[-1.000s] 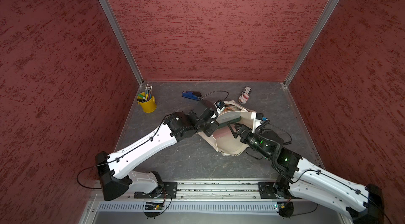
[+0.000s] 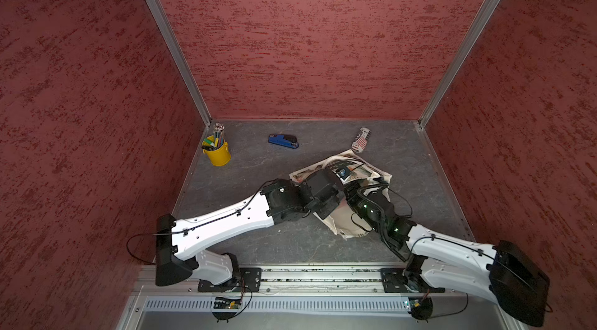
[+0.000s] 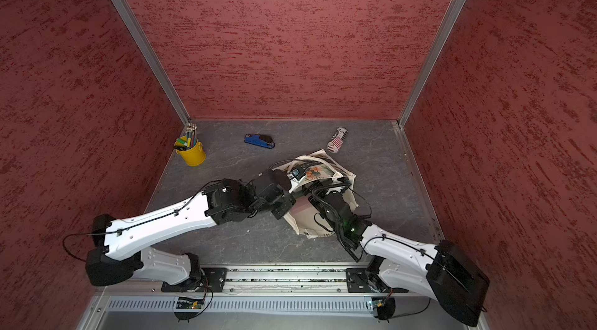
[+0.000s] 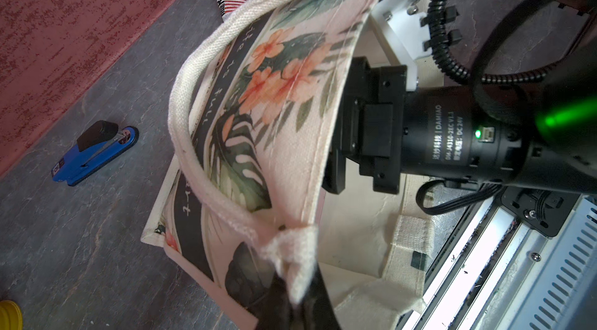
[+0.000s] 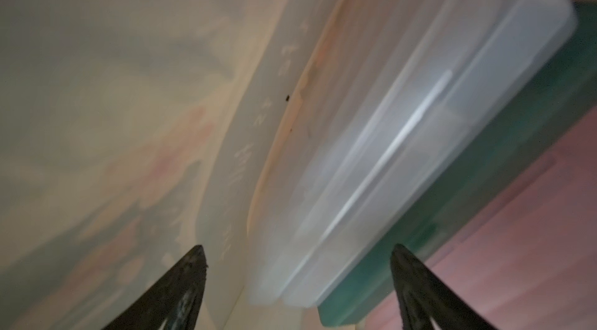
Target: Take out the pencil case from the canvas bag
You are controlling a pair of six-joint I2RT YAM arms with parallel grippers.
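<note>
The floral canvas bag lies open in the middle of the floor. My left gripper is shut on the bag's fabric edge near a handle. My right gripper is inside the bag, partly open, its two fingers either side of the view. In the blurred right wrist view, pale translucent elongated cases lie beside a dark green strip and a pink surface; which is the pencil case I cannot tell.
A blue stapler lies behind the bag, a striped cylindrical item at back right. A yellow pen bucket stands at left. The floor's far right is clear.
My left arm has moved right and toward the front with the bag edge. My right gripper has moved down into the bag, its arm shifting left.
</note>
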